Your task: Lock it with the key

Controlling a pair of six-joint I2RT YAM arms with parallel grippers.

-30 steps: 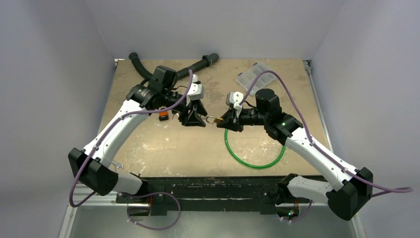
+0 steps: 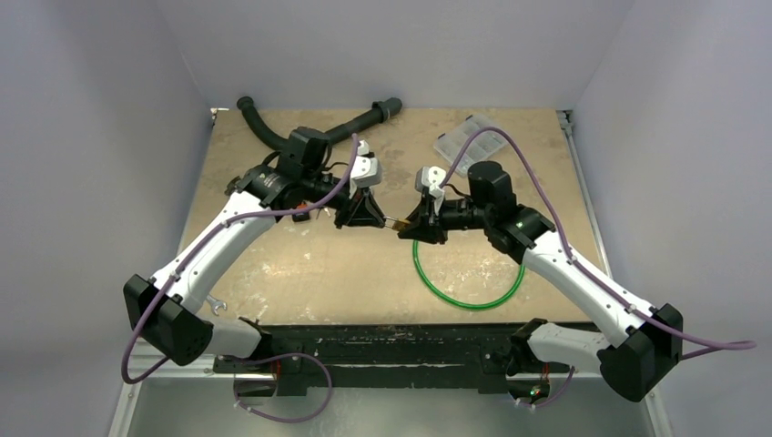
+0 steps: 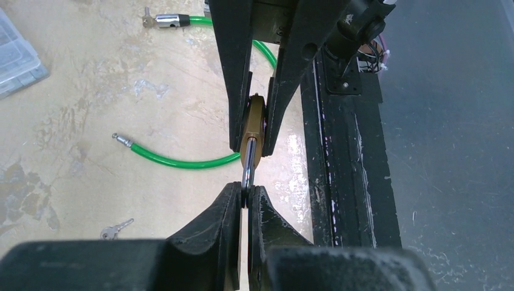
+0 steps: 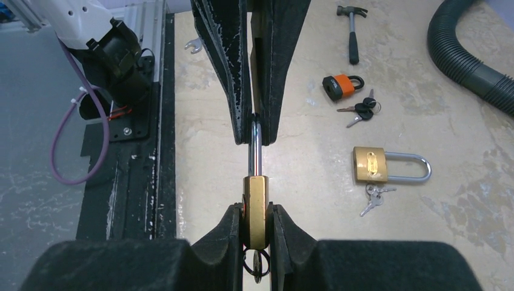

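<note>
A brass padlock (image 4: 257,212) is held in the air between the two arms, above the middle of the table. My right gripper (image 2: 411,227) is shut on its body, and a key ring with a key (image 4: 257,264) shows just behind the body in the right wrist view. The steel shackle (image 3: 248,162) points toward the left arm. My left gripper is closed around the end of this shackle. In the right wrist view the left gripper's fingers (image 4: 240,121) cover the shackle's tip. Whether the shackle is fully seated cannot be told.
On the table lie another brass padlock (image 4: 370,165) with long shackle and keys (image 4: 374,197), an orange-black padlock (image 4: 341,86) with keys (image 4: 363,109), a hammer (image 4: 352,36), a green hose (image 2: 464,305), a black pipe (image 2: 355,123) and a clear box (image 2: 469,141). The table's front middle is clear.
My left gripper has moved right toward the padlock and has closed on the shackle, which stood free of it a second ago. The right arm looks still.
</note>
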